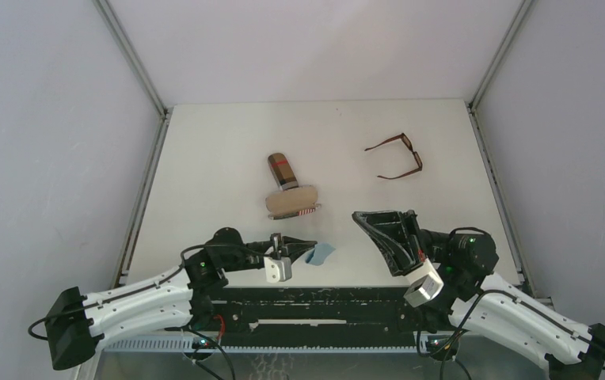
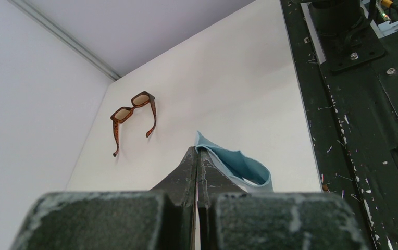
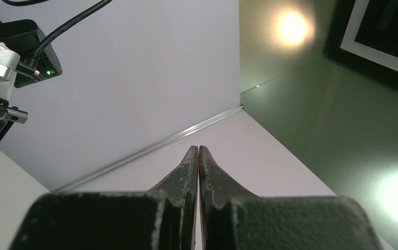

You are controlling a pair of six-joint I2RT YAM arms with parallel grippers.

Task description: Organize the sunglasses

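Brown tortoiseshell sunglasses (image 1: 416,161) lie unfolded at the back right, also in the left wrist view (image 2: 123,115). An open case (image 1: 290,199), tan with a plaid part, lies mid-table. A light blue cloth (image 1: 321,253) lies near the front edge; my left gripper (image 1: 310,244) is shut at it, and in the left wrist view the cloth (image 2: 244,169) rises just behind the fingertips. Whether any is pinched is unclear. My right gripper (image 1: 359,218) is raised over the right front of the table, shut with nothing visible held (image 3: 198,151).
Pale walls enclose the white table (image 1: 212,158) at the back and sides. The far left and the far back of the table are clear. A dark rail (image 1: 323,305) runs along the front edge.
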